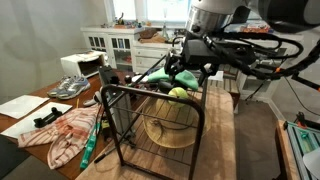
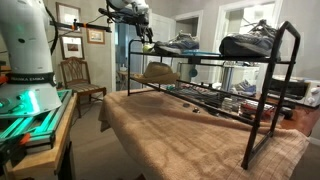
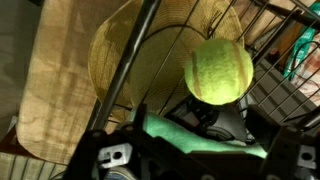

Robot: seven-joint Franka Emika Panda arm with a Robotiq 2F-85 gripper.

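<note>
A yellow-green tennis ball (image 3: 218, 71) rests on the wire top of a black rack (image 1: 152, 92); in exterior view 1 the same ball (image 1: 178, 93) sits near the rack's front end. My gripper (image 1: 188, 74) hangs over the rack, pointing down, close above the ball. In the wrist view the gripper has its fingers spread wide, and the ball lies ahead of them with nothing between. A green cloth item (image 1: 172, 75) lies on the rack behind the ball. Below the wires a woven straw hat (image 3: 115, 65) lies on the lower level.
Shoes (image 2: 250, 44) line the rack's top farther along. A striped cloth (image 1: 72, 133), a black object (image 1: 47, 117) and grey sneakers (image 1: 69, 87) lie on the table to the left. The rack's upright bars stand close beneath the arm.
</note>
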